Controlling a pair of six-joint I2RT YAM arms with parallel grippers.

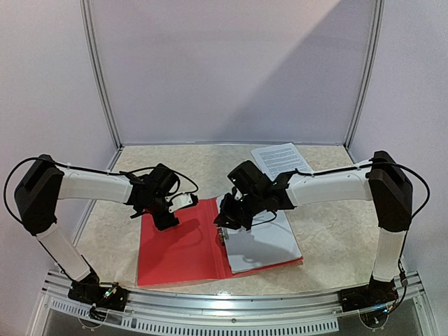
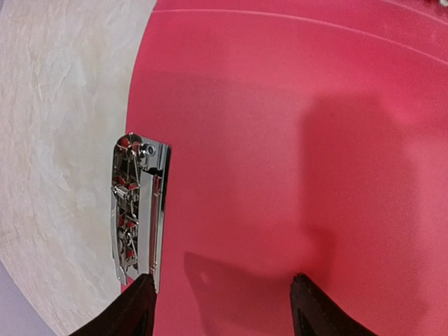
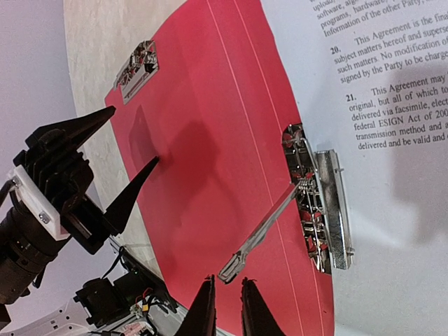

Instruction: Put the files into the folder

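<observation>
The red folder lies spread open on the table. White printed sheets rest on its right half, beside the spine clip. From that clip a metal lever sticks up over the left cover, its free end just above the tips of my right gripper. Those fingers are parted by a narrow gap, with no clear grip on the lever. My left gripper, fingers apart and empty, hovers over the left cover near a second metal clip at that cover's edge.
Another printed sheet lies on the table behind the folder. Bare tabletop extends to the right. Both grippers are close together over the folder.
</observation>
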